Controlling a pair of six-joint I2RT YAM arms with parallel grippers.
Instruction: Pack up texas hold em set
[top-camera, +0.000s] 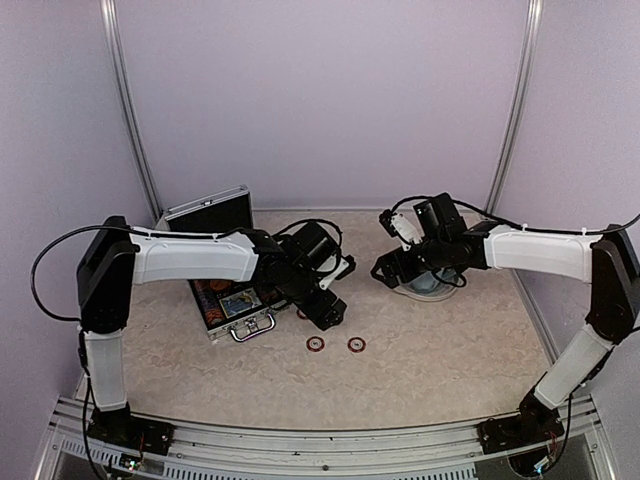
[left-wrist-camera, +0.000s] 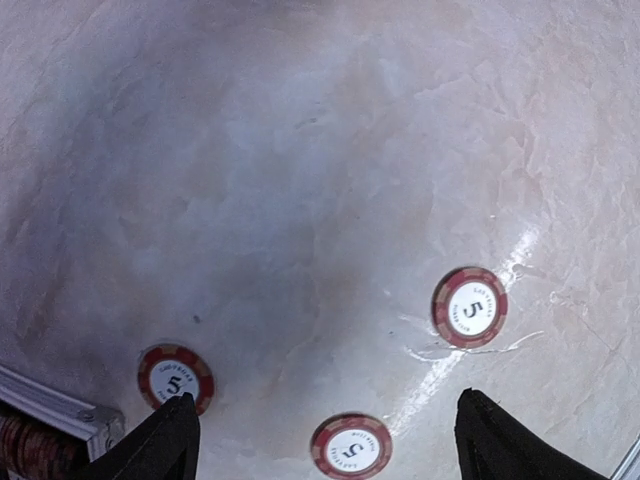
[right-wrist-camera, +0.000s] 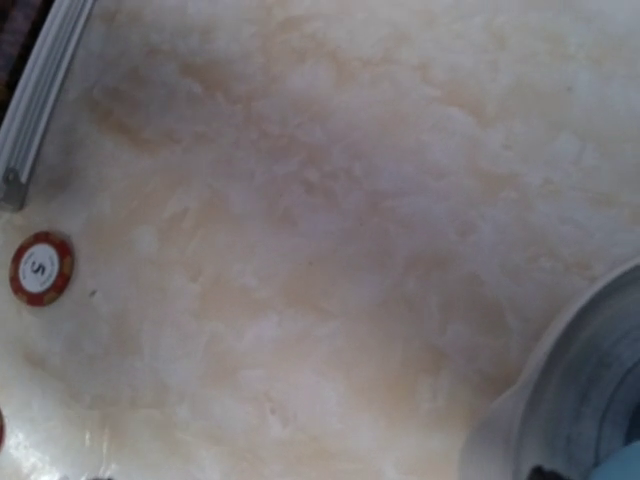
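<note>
Three red-rimmed poker chips marked 5 lie flat and apart on the table. In the left wrist view, one chip (left-wrist-camera: 470, 307) is farther out, a second chip (left-wrist-camera: 352, 446) is low in the middle, and a third chip (left-wrist-camera: 176, 378) lies close to the case. The silver case (top-camera: 225, 331) stands with its black lid (top-camera: 212, 214) raised, holding chips and cards partly covered by the left arm. My left gripper (top-camera: 328, 312) hovers above the chips, its fingers (left-wrist-camera: 160, 442) apart and empty. The right gripper (top-camera: 385, 272) is open near the bowl, fingertips barely showing in its wrist view.
At the right, a pale round bowl (right-wrist-camera: 545, 390) with something light blue inside sits partly under the right arm. The front right of the table (top-camera: 440, 370) is clear. Walls close in the back and both sides.
</note>
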